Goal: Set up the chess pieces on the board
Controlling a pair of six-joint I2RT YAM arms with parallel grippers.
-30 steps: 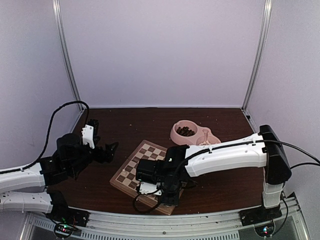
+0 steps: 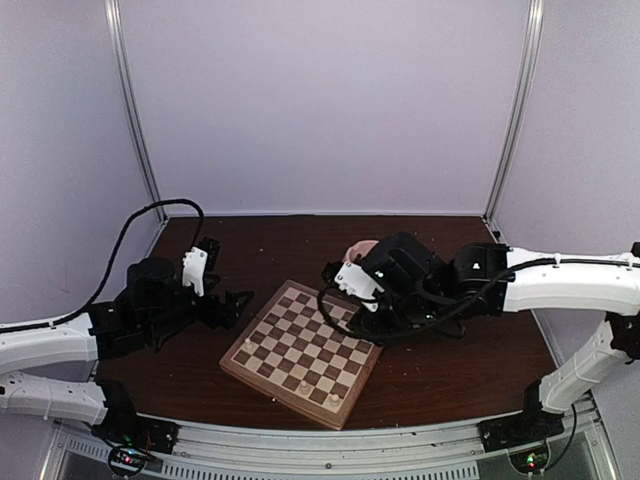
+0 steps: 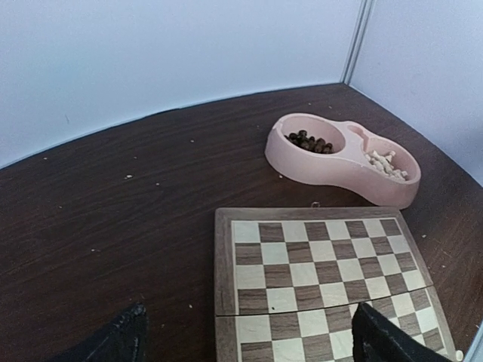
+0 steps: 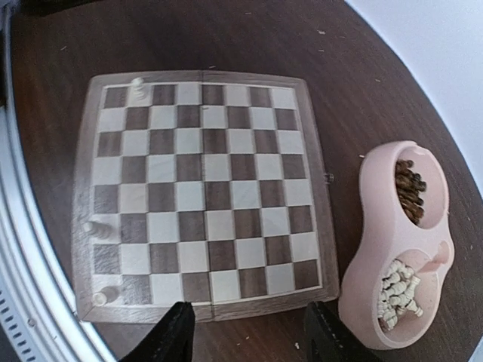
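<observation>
The chessboard [image 2: 301, 340] lies turned at an angle on the table. Three white pieces stand along its near side: a corner piece [image 4: 137, 86], another piece [image 4: 98, 229] and one a square back from the opposite corner [image 4: 104, 296]. A pink two-bowl dish [image 4: 365, 226] holds dark pieces [image 4: 410, 191] in one bowl and white pieces [image 4: 398, 294] in the other. My right gripper hangs above the board's edge near the dish, its fingers apart and nothing between them. Left of the board, my left gripper is open and empty.
In the top view the right arm [image 2: 410, 285] covers most of the dish and part of the board. Bare table [image 3: 113, 249] lies to the left of the board, and walls [image 3: 151, 53] close off the back.
My right arm has swung away from the board's near edge toward the back and the dish, uncovering the near squares. The left arm has shifted slightly to the right.
</observation>
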